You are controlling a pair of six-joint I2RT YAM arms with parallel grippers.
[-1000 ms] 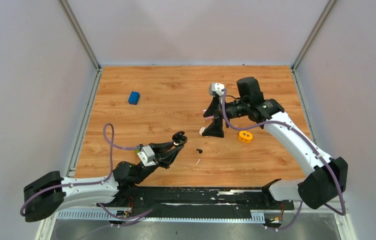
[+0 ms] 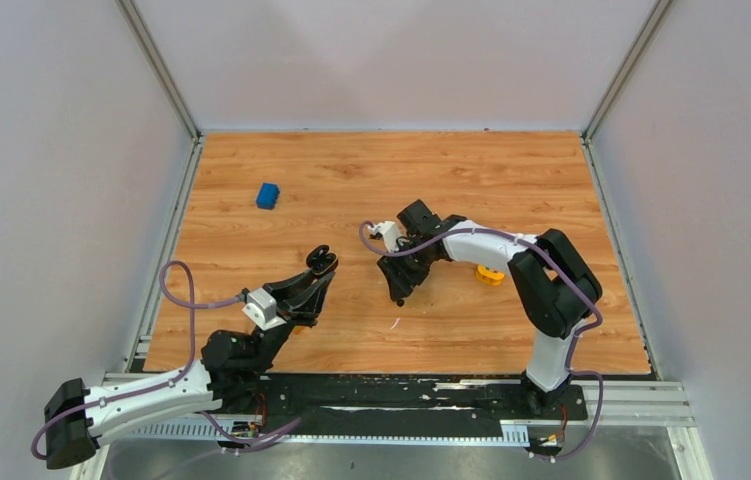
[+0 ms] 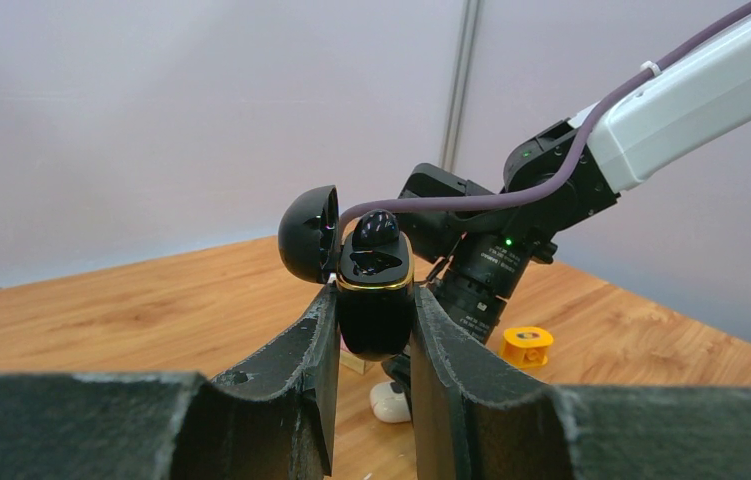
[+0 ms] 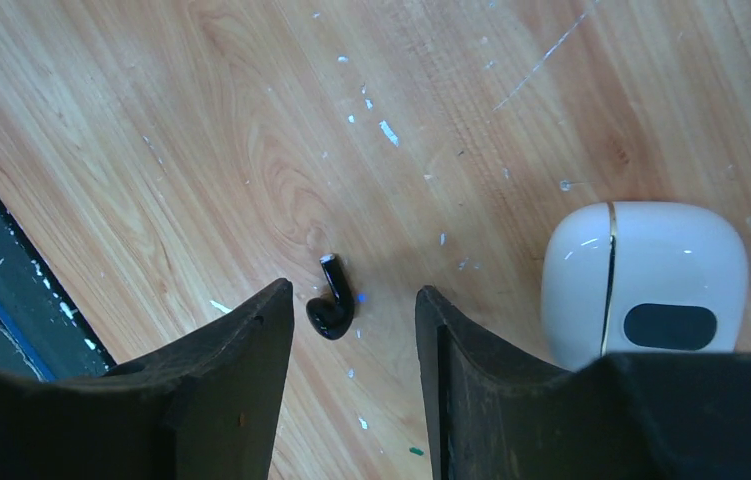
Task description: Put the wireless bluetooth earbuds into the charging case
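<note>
In the left wrist view, a glossy black charging case (image 3: pixel 376 325) with a gold line is pinched upright between the fingers of my left gripper (image 2: pixel 322 274). Its lid (image 3: pixel 309 234) stands open to the left. A rounded black piece (image 3: pixel 379 229), seemingly an earbud, pokes up from the case. On the wood lies a loose black earbud (image 4: pixel 334 309), stem pointing away. My right gripper hovers low over it, fingers part open, with the earbud showing between the fingertips and nearer the left one. No contact is visible.
Close to the right finger stands a white case (image 4: pixel 669 262) on the table. A yellow piece (image 2: pixel 490 275) lies under the right arm's forearm side, and a blue block (image 2: pixel 268 196) sits far left. The back of the table is bare.
My right gripper has swung left and toward the table's front, arriving over the loose earbud. The left arm has drawn back leftward with the case.
</note>
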